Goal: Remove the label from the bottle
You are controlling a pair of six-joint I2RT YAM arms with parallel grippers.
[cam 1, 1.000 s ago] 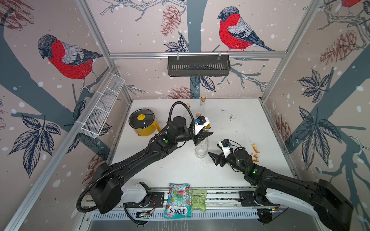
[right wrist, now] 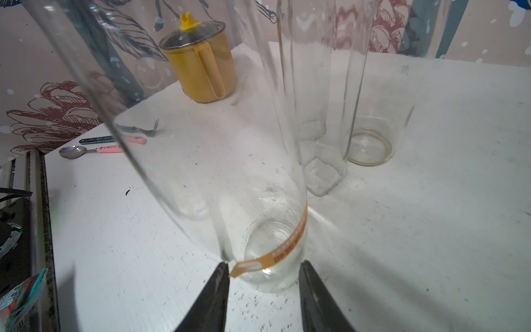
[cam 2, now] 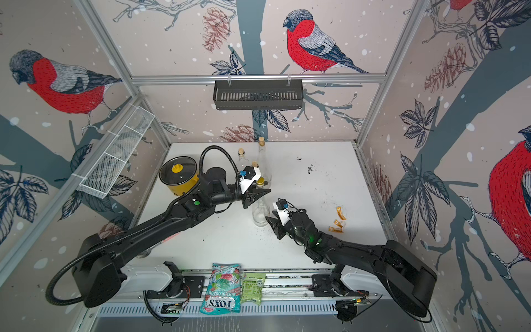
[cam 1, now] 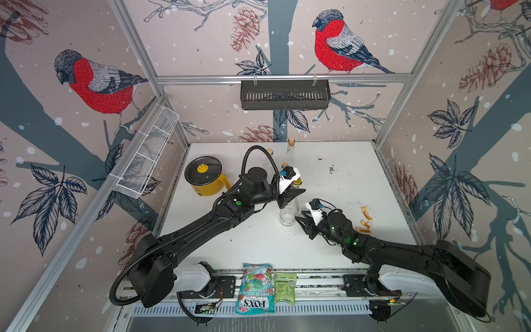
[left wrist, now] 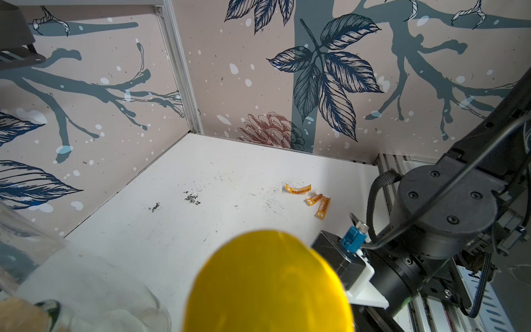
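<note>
My left gripper (cam 1: 293, 191) is shut on the top of a clear bottle (cam 1: 286, 213); in the left wrist view a yellow cap (left wrist: 265, 282) fills the bottom middle. The bottle stands on the table in front of other bottles. In the right wrist view an orange label (right wrist: 279, 251) curves round the lower part of the bottle. My right gripper is part open, its two fingertips just in front of the bottle's base at the label's height, with nothing seen gripped between them.
Clear bottles (right wrist: 370, 121) stand behind. A yellow pot (cam 1: 203, 182) is at the left, cutlery (right wrist: 99, 148) near it. Orange strips (left wrist: 298, 189) lie on the table's right side. Bags (cam 1: 254, 287) lie at the front edge. The back right is clear.
My right gripper has moved left and slightly down, closer to the bottle's lower part. The left arm looks unchanged.
</note>
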